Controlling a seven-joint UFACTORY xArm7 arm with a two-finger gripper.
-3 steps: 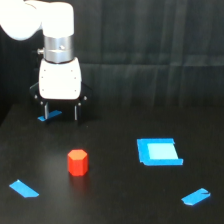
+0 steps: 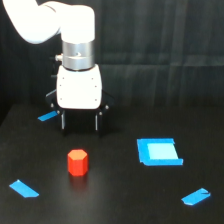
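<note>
A red block with a six-sided outline rests on the black table, left of the middle. Behind and above it hangs my gripper, pointing down at the end of the white arm. Its two dark fingers stand apart, open, with nothing visible between them, and the block is clear of them. To the right lies a pale square bordered with blue tape.
Blue tape strips mark the table at the front left and front right, and another strip lies at the back left. A dark curtain closes off the back. Bare table surrounds the block.
My gripper has moved to the right and a little lower, from the back left toward the red block. The block and the taped square have stayed put.
</note>
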